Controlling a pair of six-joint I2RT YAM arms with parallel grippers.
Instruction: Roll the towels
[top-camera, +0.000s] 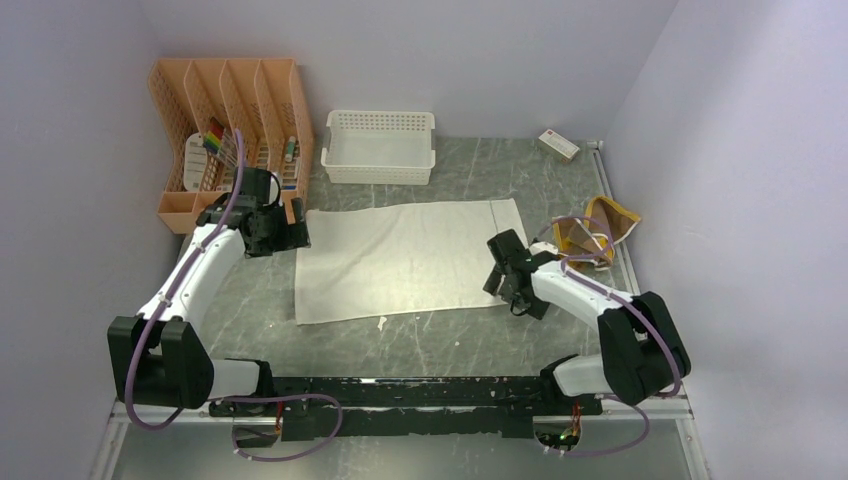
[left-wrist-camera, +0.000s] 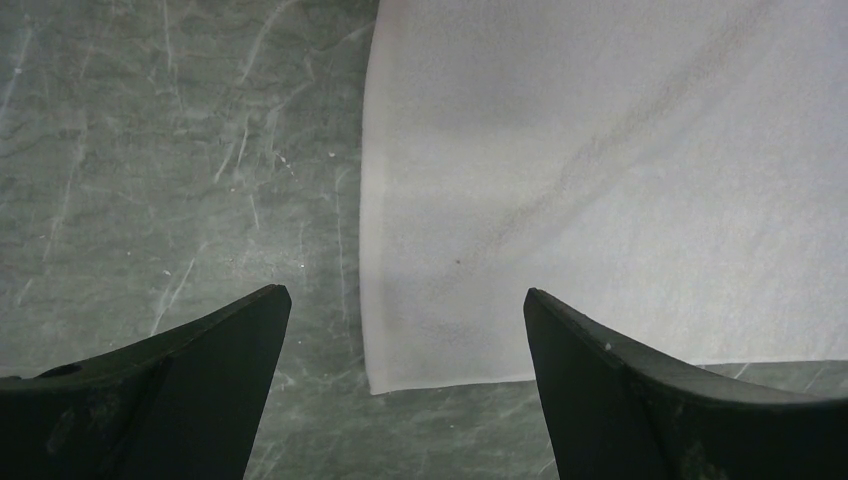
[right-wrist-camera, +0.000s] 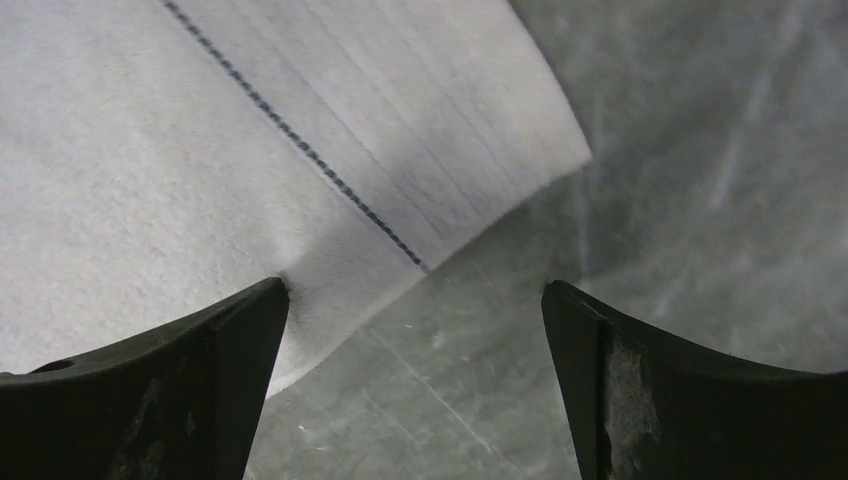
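Observation:
A cream-white towel (top-camera: 400, 255) lies spread nearly flat on the grey table, with a faint crease across it. Over its left edge my left gripper (top-camera: 303, 226) hangs open; in the left wrist view a bare towel corner (left-wrist-camera: 440, 330) shows between the spread fingers. At the front right corner is my right gripper, its fingers apart. The right wrist view shows a dark stitched line on the towel (right-wrist-camera: 200, 180) and its corner beyond the fingers. One finger (right-wrist-camera: 245, 350) overlaps the cloth, the other is over bare table. Whether it touches the cloth cannot be told.
Behind the towel stands an empty white basket (top-camera: 378, 150). A peach divided rack (top-camera: 225, 100) fills the back left. On the right lie a yellow-brown folded item (top-camera: 610, 215) and a small white box (top-camera: 558, 145). The table's front strip is clear.

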